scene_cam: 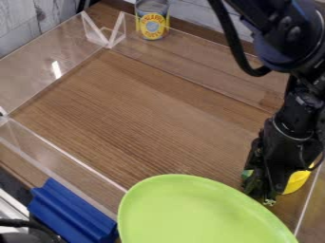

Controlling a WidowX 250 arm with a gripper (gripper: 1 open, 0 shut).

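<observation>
The black gripper (pixel 272 180) is low at the right edge of the wooden surface, just behind the green tray (pixel 191 214). Around its fingertips show a small green item (pixel 248 176) and a yellow object (pixel 297 180), both partly hidden by the gripper. I cannot tell whether the fingers are closed on either one.
A can with a yellow label (pixel 152 21) stands at the back. Clear plastic walls edge the wooden surface (pixel 146 104), whose middle is bare. A blue ridged piece (pixel 70 211) lies at the lower left.
</observation>
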